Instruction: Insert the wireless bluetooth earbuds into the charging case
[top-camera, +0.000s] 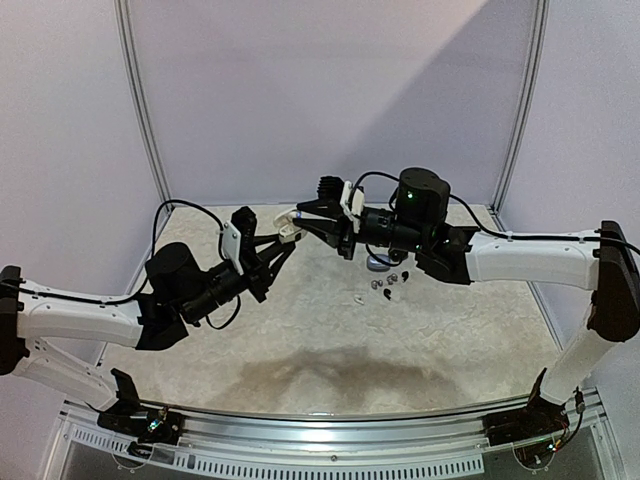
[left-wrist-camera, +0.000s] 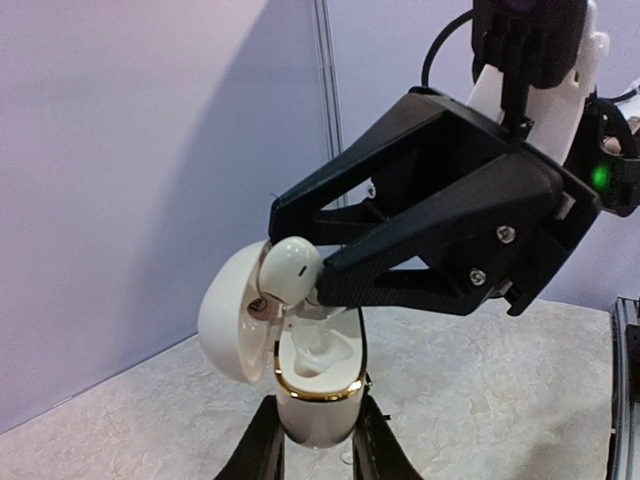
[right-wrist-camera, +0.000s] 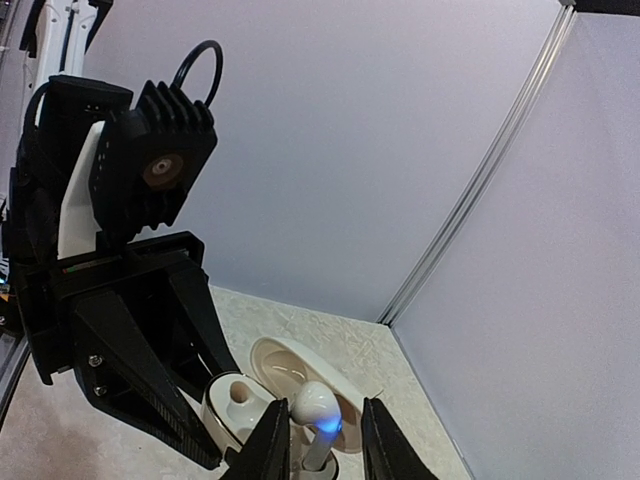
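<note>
The white charging case (left-wrist-camera: 320, 415), trimmed with a gold band, is held in the air with its lid (left-wrist-camera: 228, 320) hinged open. My left gripper (top-camera: 286, 243) is shut on it. A white earbud (right-wrist-camera: 316, 405) is at the case opening, its stem pointing down toward one slot; how deep it sits cannot be told. My right gripper (top-camera: 298, 216) stands partly open around this earbud, with a gap toward the right finger (right-wrist-camera: 380, 440). The other slot (right-wrist-camera: 241, 391) looks empty. On the table lies a small white piece (top-camera: 359, 299), probably the other earbud.
A dark bluish case (top-camera: 378, 262) lies on the table below the right arm, with several small grey and black earbuds (top-camera: 388, 294) near it. The front and left of the table (top-camera: 300, 340) are clear.
</note>
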